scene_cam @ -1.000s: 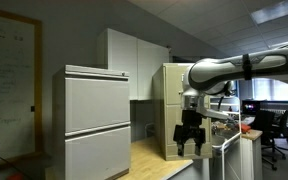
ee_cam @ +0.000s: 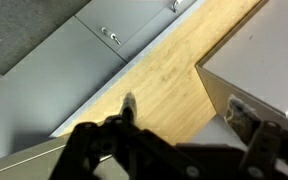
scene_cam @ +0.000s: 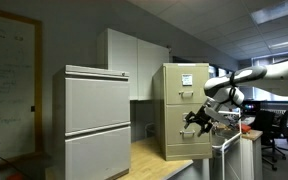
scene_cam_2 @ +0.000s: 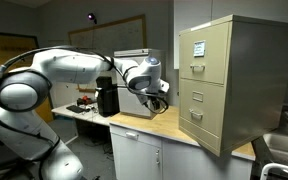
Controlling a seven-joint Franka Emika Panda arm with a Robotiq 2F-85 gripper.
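My gripper stands open in the wrist view, its two fingers wide apart and only wooden counter visible between them. In the first exterior view the gripper (scene_cam: 197, 129) hangs in front of the lower part of a beige filing cabinet (scene_cam: 187, 94); whether it touches the cabinet cannot be told there. Seen from the second exterior view, the gripper (scene_cam_2: 157, 96) is above the counter, apart from the tan cabinet (scene_cam_2: 207, 92) with its two drawer handles. Both of the cabinet's drawers look closed.
A grey two-drawer cabinet (scene_cam: 96, 122) stands on the wooden counter (scene_cam_2: 167, 124). Below the counter are grey cupboard doors (scene_cam_2: 136, 157). White wall cupboards (scene_cam: 134, 66) hang behind. Bare counter lies between the two cabinets.
In the first exterior view, the arm has drawn back toward the right and the gripper has risen. It has shifted from the cabinet's lower front, uncovering more of the drawers.
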